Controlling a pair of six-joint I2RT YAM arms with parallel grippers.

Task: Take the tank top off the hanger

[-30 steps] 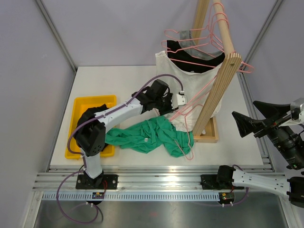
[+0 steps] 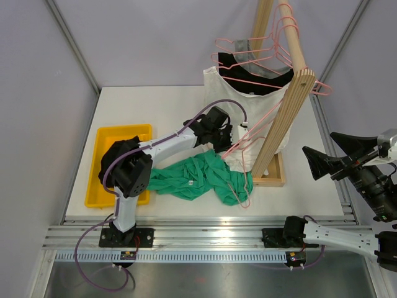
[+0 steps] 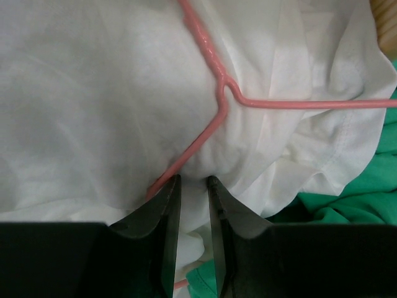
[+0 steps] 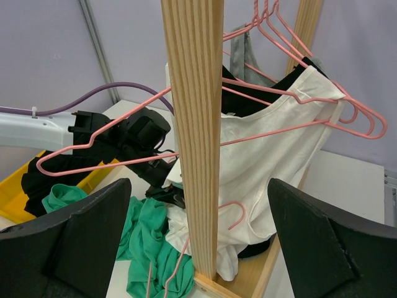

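A white tank top [image 2: 248, 115] hangs from the pink hanger rack, with black and grey garments behind it. My left gripper [image 2: 226, 139] is at the white fabric low on its left; in the left wrist view its fingertips [image 3: 194, 181] are part open on the white cloth [image 3: 99, 112], beside a pink hanger [image 3: 220, 105]. Whether cloth is between them is unclear. My right gripper [image 2: 319, 162] stands open at the right, facing the wooden post [image 4: 195, 136].
A green garment [image 2: 192, 177] lies on the table under the rack's front. A yellow bin [image 2: 101, 192] with dark cloth is at the left. The rack's post [image 2: 279, 124] and wooden base [image 2: 270, 180] stand centre right.
My left arm has shifted slightly rightward and forward at the white cloth since a second ago, its elbow moving a little. The right arm looks still.
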